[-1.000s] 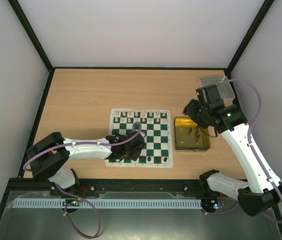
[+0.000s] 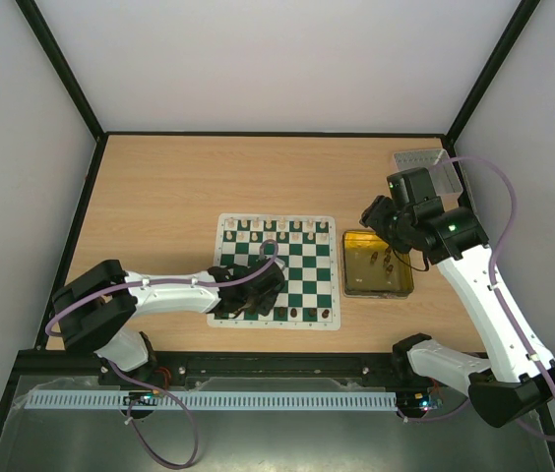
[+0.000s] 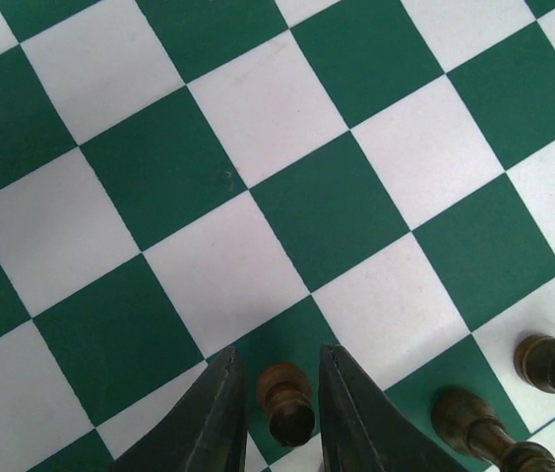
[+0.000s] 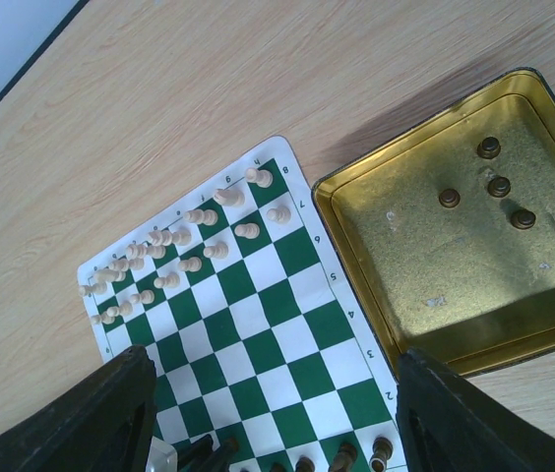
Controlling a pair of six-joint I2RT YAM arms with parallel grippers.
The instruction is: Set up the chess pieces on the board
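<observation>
In the left wrist view a dark brown pawn (image 3: 285, 393) stands on a green square. My left gripper is open around it, with a gap showing on each side. Two more dark pieces stand to the right, a taller piece (image 3: 484, 428) and a smaller piece (image 3: 551, 364). My right gripper hangs wide open and empty near the gold tray (image 4: 356, 285), which holds several dark pieces, such as one pawn (image 4: 489, 147). Pale pieces line the far rows of the chessboard (image 4: 292, 339). The left arm hides part of the near rows.
A clear plastic basket (image 2: 427, 172) stands at the back right. Bare wooden table (image 2: 228, 177) lies behind and left of the board. Only a narrow strip separates the board from the tray.
That wrist has shifted slightly. The right arm is almost still.
</observation>
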